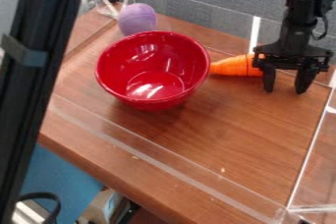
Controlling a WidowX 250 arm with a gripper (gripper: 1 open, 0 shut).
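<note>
My black gripper (285,77) is low at the right of the table, over the thick end of an orange carrot (234,66), which lies pointing left toward a red bowl (152,79). The two fingers hang apart; whether anything is between them is hard to tell. The bowl is empty and sits left of the carrot.
A purple round object (137,18) stands behind the bowl. Clear walls edge the wooden table (197,159) at the back and right. A dark, slanting part of a robot arm fills the left foreground. The front of the table is clear.
</note>
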